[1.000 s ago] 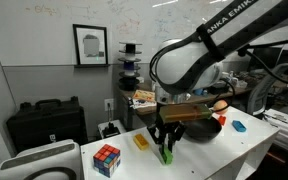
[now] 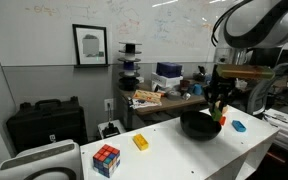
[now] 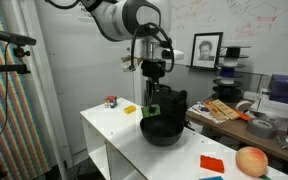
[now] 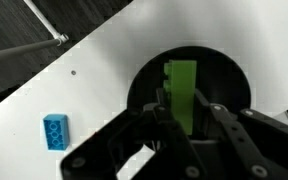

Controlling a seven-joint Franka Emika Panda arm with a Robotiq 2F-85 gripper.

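Observation:
A green block is clamped between the fingers of my gripper, which is shut on it. Below it in the wrist view lies the round black pan, its inside dark around the block. From the first exterior view, the gripper and the green block are over the right part of the black pan. The second exterior view has the green block at the pan's rim area; its exact height above the pan is hard to tell.
A blue block lies on the white table beside the pan. Farther left stand a yellow block, a multicoloured cube and a white toaster-like appliance. A red block and a peach lie on the same side of the pan as the blue block.
The arm has carried the green block rightward in the first exterior view, from low over the open table to over the pan. The grip on the block has stayed shut.

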